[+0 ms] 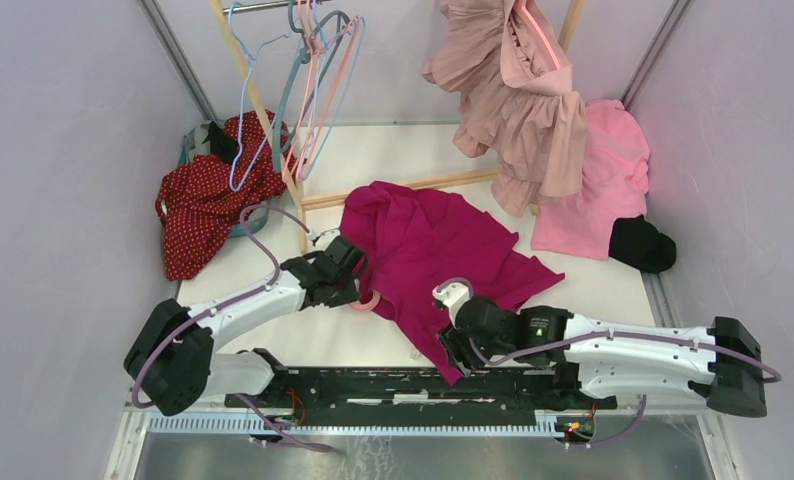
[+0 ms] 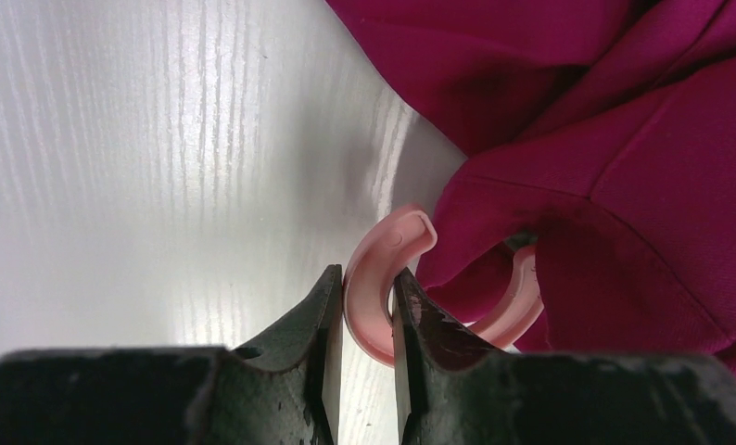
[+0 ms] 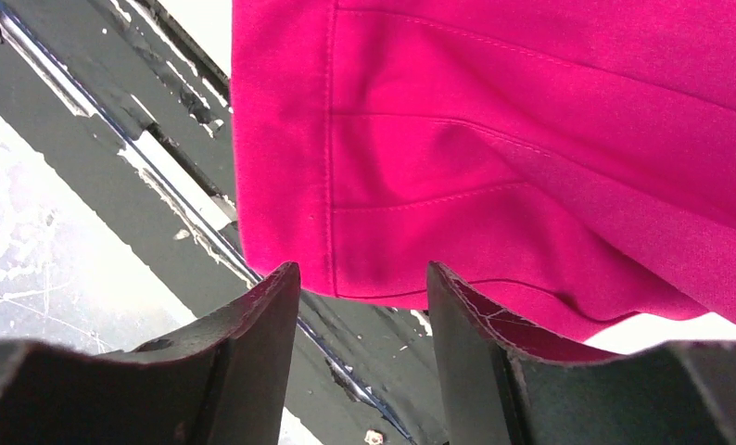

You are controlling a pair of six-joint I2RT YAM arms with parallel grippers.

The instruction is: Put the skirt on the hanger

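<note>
The magenta skirt [image 1: 428, 235] lies spread and creased over the middle of the floor. A pink hanger [image 2: 369, 320] shows as a curved end beside the skirt in the left wrist view, and another bit of it peeks out from a fold; the rest is hidden under the cloth. My left gripper is closed about that curved end, one finger on each side. Over the skirt's near corner, my right gripper stands open, fingers apart, with the stitched hem of the skirt [image 3: 290, 185] ahead of and below them.
Several hangers [image 1: 303, 90] hang from the rail at the back left. A dusty pink ruffled garment [image 1: 533, 120] hangs at the back right. Red dotted cloth [image 1: 198, 215] is piled at left; pink cloth [image 1: 598, 170] and a black item [image 1: 641, 245] lie at right.
</note>
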